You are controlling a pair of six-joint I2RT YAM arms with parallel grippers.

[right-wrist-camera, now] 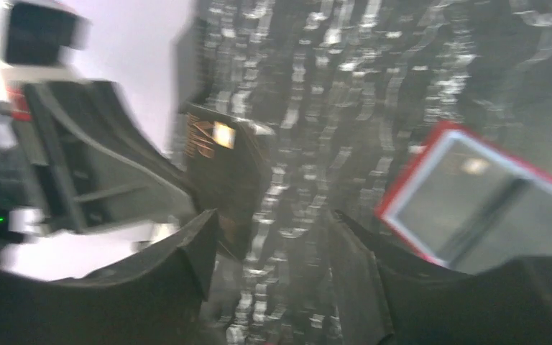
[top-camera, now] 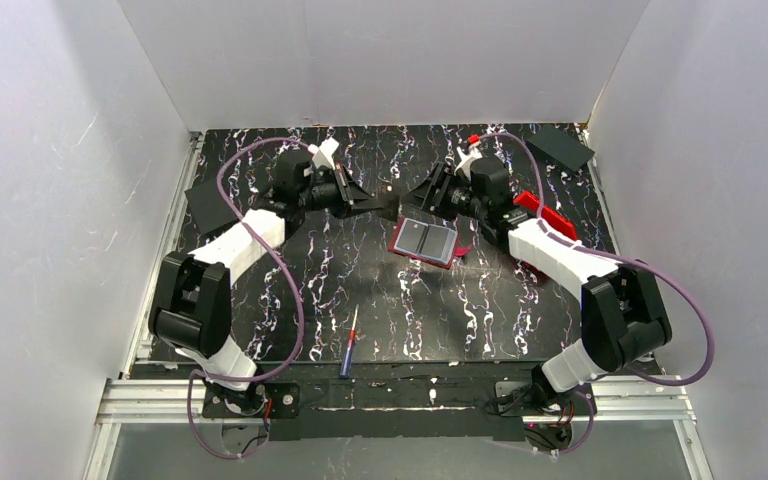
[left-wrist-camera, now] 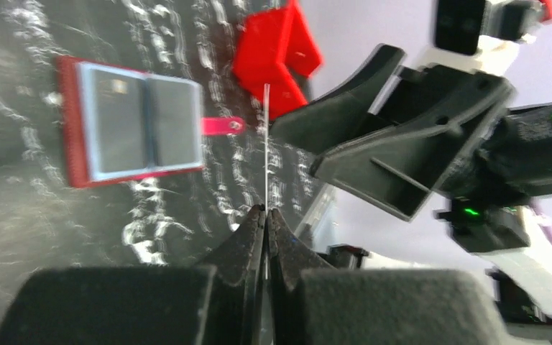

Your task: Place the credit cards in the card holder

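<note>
A dark credit card with a gold chip is pinched by my left gripper, which is shut on it; in the left wrist view the card (left-wrist-camera: 266,144) appears edge-on as a thin upright line. My right gripper is open, its fingers apart and clear of the card, just to its right in the top view. Below both grippers, the red card holder (top-camera: 425,243) lies unfolded on the table with its clear pockets facing up. A card chip shows through one pocket of the holder (right-wrist-camera: 499,190) in the right wrist view.
A red bin (top-camera: 550,218) stands to the right, partly behind the right arm. A screwdriver (top-camera: 349,345) lies at the front edge. Dark boxes sit at the back right (top-camera: 560,148) and left (top-camera: 210,205). The marble table in front of the holder is clear.
</note>
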